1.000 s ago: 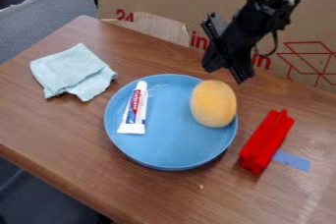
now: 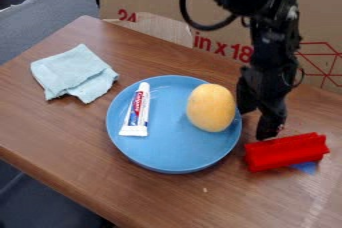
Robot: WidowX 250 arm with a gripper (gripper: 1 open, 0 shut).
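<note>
My black gripper [image 2: 259, 110] is low at the right edge of the blue plate [image 2: 167, 151], open, its fingers just right of the yellow oval object [image 2: 210, 106] and above the red bar-shaped object [image 2: 285, 153]. The yellow object rests on the plate's right side, beside a white toothpaste tube [image 2: 136, 110] on the left. The red object lies on the table right of the plate, over a piece of blue tape [image 2: 303, 165].
A folded pale blue cloth [image 2: 74, 72] lies at the left of the wooden table [image 2: 94, 172]. A cardboard box [image 2: 160, 7] stands along the back. The front-left table is clear.
My gripper has come down and right to beside the plate. The red object has turned from slanting to nearly level, and the yellow object has shifted slightly left.
</note>
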